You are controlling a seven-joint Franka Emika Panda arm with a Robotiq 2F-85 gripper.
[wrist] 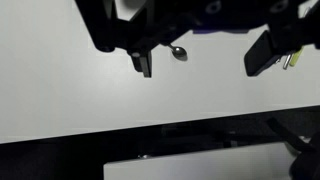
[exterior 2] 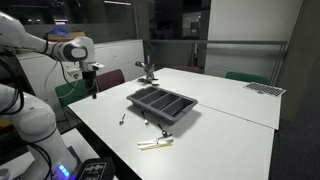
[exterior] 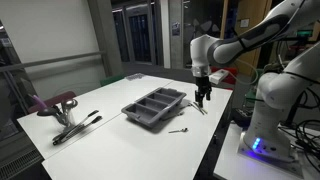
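My gripper is open and hangs above the white table, its fingers [wrist: 143, 63] wide apart with nothing between them. In the wrist view a small dark spoon [wrist: 179, 52] lies on the table below, showing in the gap. Exterior view 1 has the gripper [exterior: 199, 100] to the right of a grey compartment tray [exterior: 150, 117], with a spoon [exterior: 178, 131] in front of the tray. From the other side, the tray [exterior 2: 150, 108] appears empty. Several utensils, some with yellow handles [exterior 2: 155, 148], lie beside it.
A holder with dark utensils [exterior: 63, 112] stands at the table's far end. Chairs [exterior 2: 115, 78] line the back edge. The table's front edge runs below the gripper in the wrist view. Much of the white tabletop [exterior 2: 220, 140] is clear.
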